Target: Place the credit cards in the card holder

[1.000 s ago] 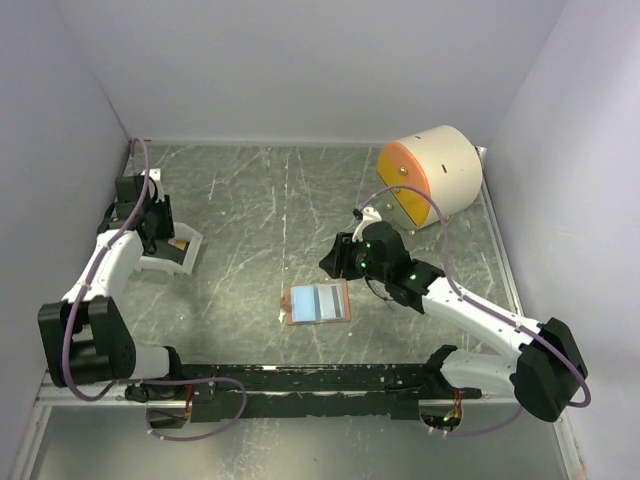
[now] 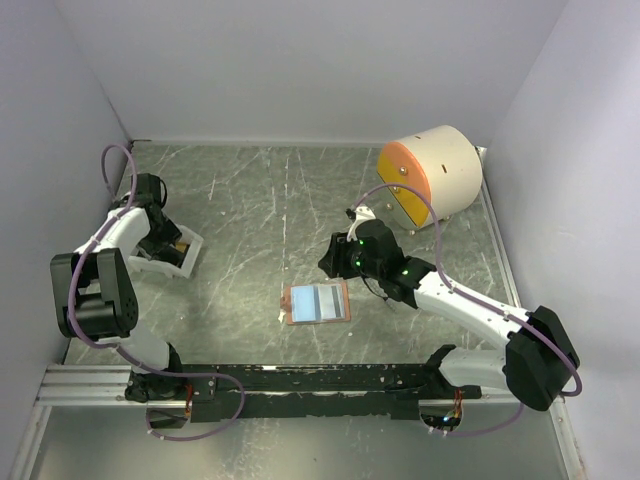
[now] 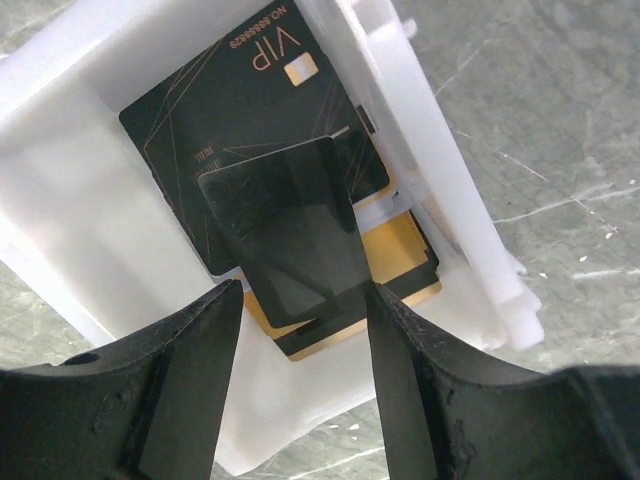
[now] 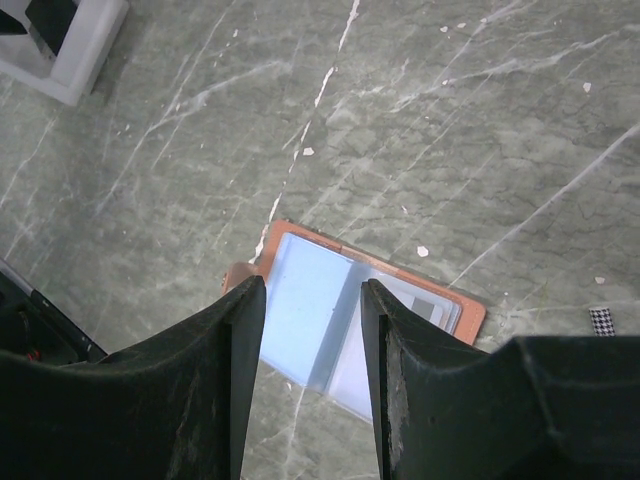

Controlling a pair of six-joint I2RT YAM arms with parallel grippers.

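Several dark credit cards lie overlapped in a white tray (image 3: 80, 180). In the left wrist view a black "VIP" card (image 3: 225, 90) is at the tray's far end, a plain black card (image 3: 290, 225) lies over it, and a black-and-gold card (image 3: 395, 250) shows underneath. Just over the plain card's near edge, my left gripper is open, one finger to each side. The card holder (image 4: 300, 310) lies spread flat on the table, brown-edged with clear and pale blue sleeves. Above it my right gripper hangs open and empty.
A cream drum-shaped box (image 2: 455, 170) with an orange and yellow front stands at the back right. A small checkered piece (image 4: 602, 321) lies right of the holder. The grey marbled table between tray and holder is clear.
My left gripper has come down and turned over the tray, its arm shifting along with it. The right arm has moved slightly. Cards and holder look unmoved.
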